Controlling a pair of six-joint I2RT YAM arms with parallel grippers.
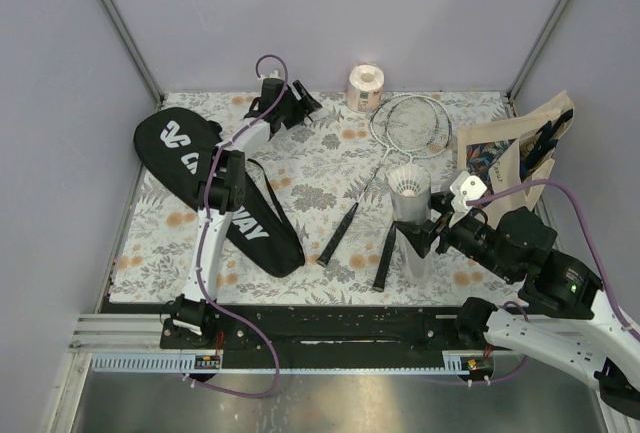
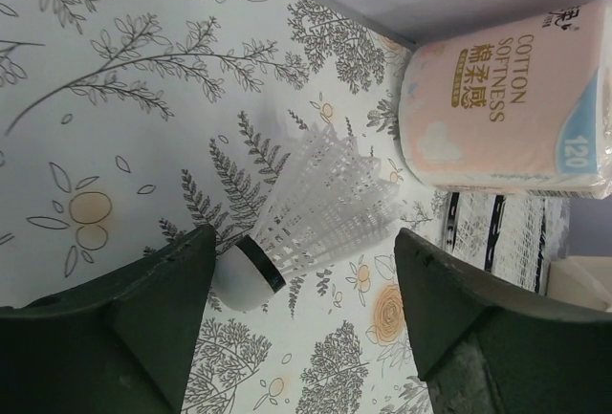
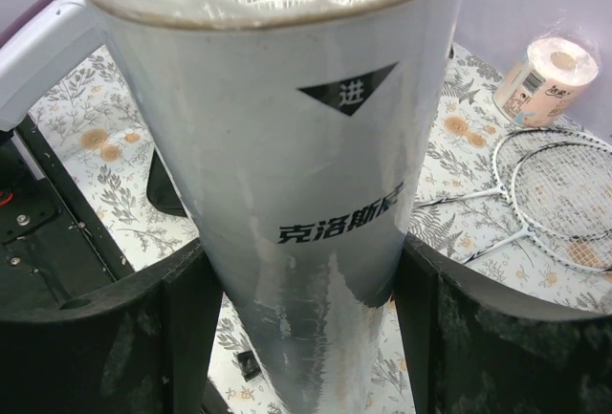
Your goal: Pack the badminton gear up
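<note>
A white shuttlecock [image 2: 306, 213] with a black band lies on the patterned cloth in the left wrist view, its cork toward the lower left. My left gripper is open above it, with the shuttlecock between the spread fingers but nothing gripped. My right gripper is shut on a white shuttlecock tube [image 3: 277, 137], whose open mouth points up and shows shuttlecock netting inside. Two rackets [image 1: 413, 125] lie crossed at the heads, their handles toward the front. A black racket bag [image 1: 262, 243] lies on the left under the left arm.
A tissue roll pack [image 1: 364, 89] stands against the back wall, right of the left gripper. At the right, a printed tote bag [image 1: 488, 153] stands open with dark items in it. Bare cloth lies between the racket bag and rackets.
</note>
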